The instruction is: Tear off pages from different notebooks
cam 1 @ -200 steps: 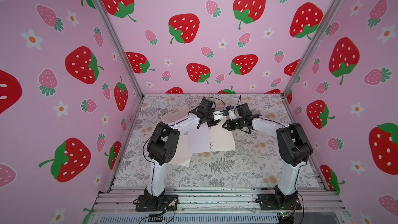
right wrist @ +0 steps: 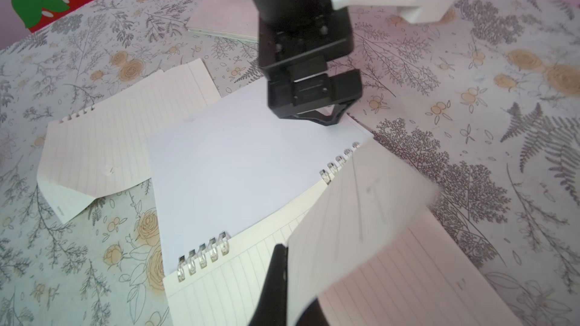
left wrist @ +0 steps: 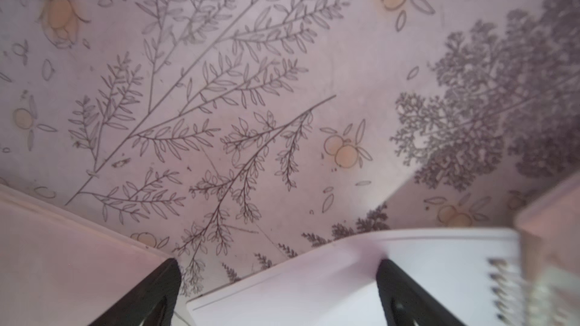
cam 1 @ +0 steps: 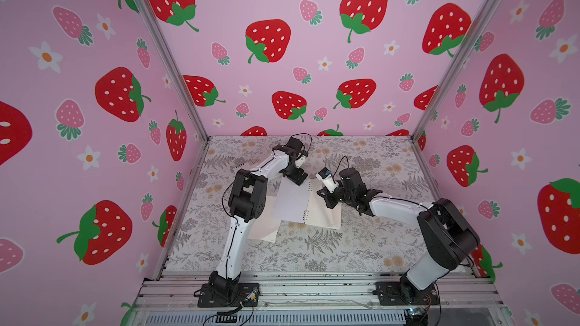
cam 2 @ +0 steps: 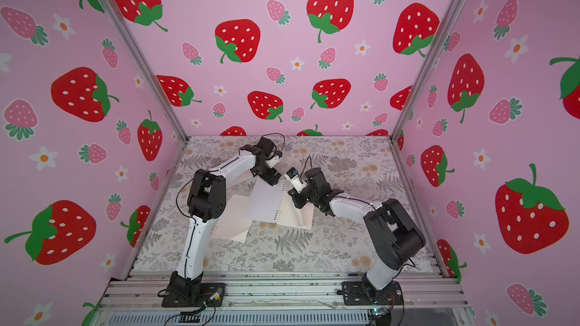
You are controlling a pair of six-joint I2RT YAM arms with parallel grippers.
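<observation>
The spiral notebook lies open, its plain white cover (right wrist: 235,151) folded to the left and its lined pages on the right. At the lower middle of the right wrist view, my right gripper is shut on a lined page (right wrist: 356,205), which stands up, curled and blurred, over the pages below. My left gripper is open over the cover's far edge, close to the spiral's upper end (right wrist: 338,160); nothing shows between its fingers. In the top left view both grippers are over the notebook, the left one (cam 1: 297,174) farther back.
A loose lined sheet (right wrist: 127,126) with a torn edge and a folded corner lies left of the notebook, partly beneath the cover. Another notebook (cam 2: 240,176) lies behind the left arm. The cloth to the right and front is clear.
The left gripper has drawn back leftward and slightly rearward from beside the right one. The right gripper has come forward and a little left, and a page is now raised in it.
</observation>
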